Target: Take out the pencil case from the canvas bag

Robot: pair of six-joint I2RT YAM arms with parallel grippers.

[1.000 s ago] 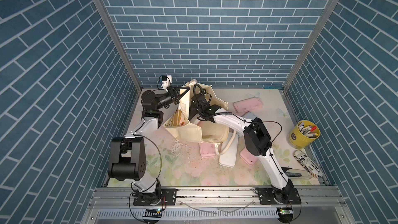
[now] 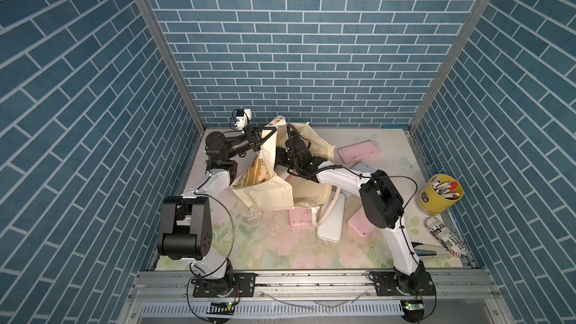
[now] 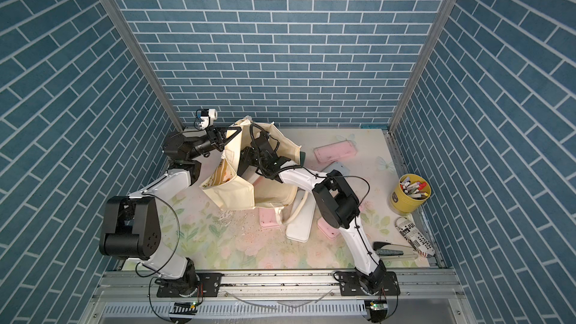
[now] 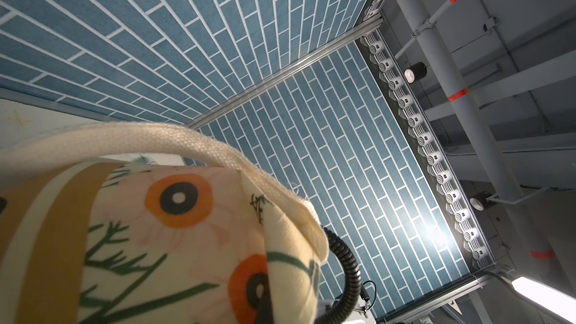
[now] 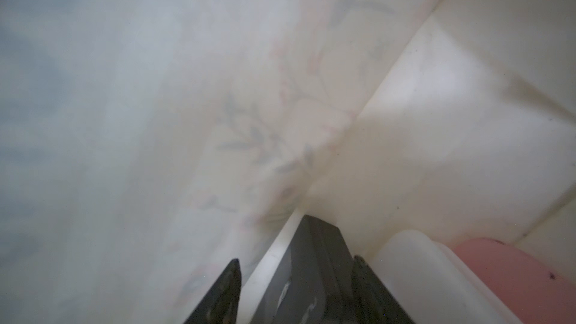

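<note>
The cream canvas bag (image 2: 264,192) (image 3: 228,193) lies on its base with its floral outside partly showing. My left gripper (image 2: 264,135) (image 3: 228,134) is at the bag's upper left edge, shut on the fabric as far as the top views show. My right gripper reaches inside the bag, fingers apart on either side of a dark grey case (image 5: 300,270). A white case (image 5: 420,270) and a pink item (image 5: 516,270) lie beside it in the bag.
Pink cases (image 2: 358,151), a white case (image 2: 330,225), a yellow pen cup (image 2: 438,198), a printed pouch (image 2: 445,237) and a stapler-like dark tool (image 2: 427,249) lie around the bag. The left table front is fairly clear.
My right arm and gripper have shifted slightly right and downward in the top left view, with the bag's front bulging a little lower. The left gripper has barely moved.
</note>
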